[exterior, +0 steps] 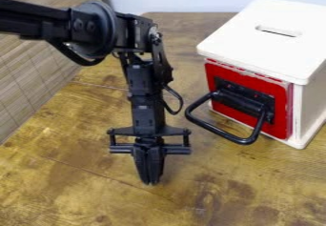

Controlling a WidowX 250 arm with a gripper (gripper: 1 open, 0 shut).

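Observation:
My black gripper [149, 171] points straight down, low over the wooden table in the centre-left of the camera view, its fingers together with nothing visible between them. To its right stands a white box [268, 41] with a slot in its top and a red front panel [235, 77] carrying a black handle [223, 132] that sticks out toward the gripper. The gripper is apart from the handle.
The wooden table [102, 196] is bare in front and to the left. A pale panelled wooden surface [26, 82] lies beyond its left edge, and a white wall is behind.

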